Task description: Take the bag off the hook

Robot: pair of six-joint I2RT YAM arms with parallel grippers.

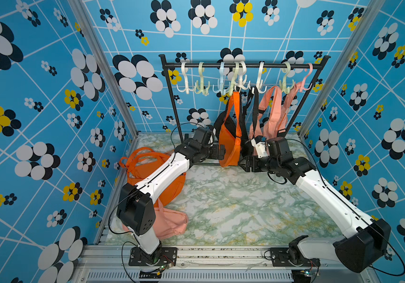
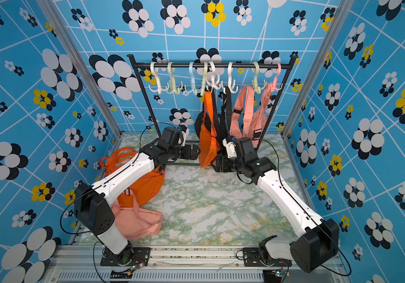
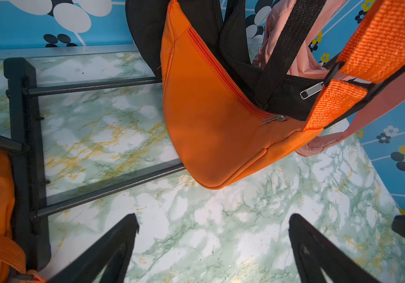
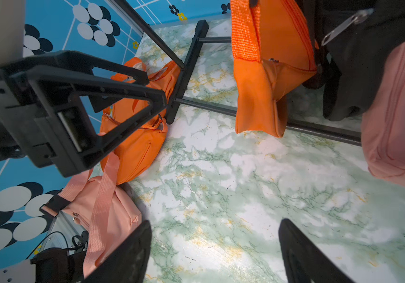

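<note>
An orange bag (image 1: 229,143) (image 2: 208,146) hangs by its strap from a hook (image 1: 234,80) on the rack, with black bags (image 2: 199,118) behind it and pink bags (image 1: 270,108) to its right. My left gripper (image 1: 216,151) is just left of the orange bag, open, with only floor between its fingers in the left wrist view. My right gripper (image 1: 252,163) (image 2: 221,163) is low at the orange bag's right, its fingers apart and empty in the right wrist view.
An orange bag (image 1: 167,186) and a pink bag (image 1: 169,221) lie on the floor at the left. Several empty hooks hang on the rail (image 2: 150,65). The front middle floor (image 2: 202,207) is clear.
</note>
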